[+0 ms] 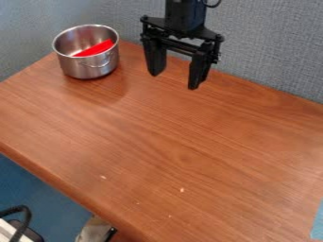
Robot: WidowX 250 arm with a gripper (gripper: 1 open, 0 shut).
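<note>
A steel pot (85, 63) stands at the back left of the wooden table, with a bright red object (94, 48) inside it. My black gripper (176, 76) hangs over the back of the table, to the right of the pot and apart from it, fingers spread open with nothing between them.
The wooden table top (190, 161) is clear in the middle, front and right. A grey padded wall (271, 52) runs behind it. Cables and hardware sit at the lower left, off the table's edge.
</note>
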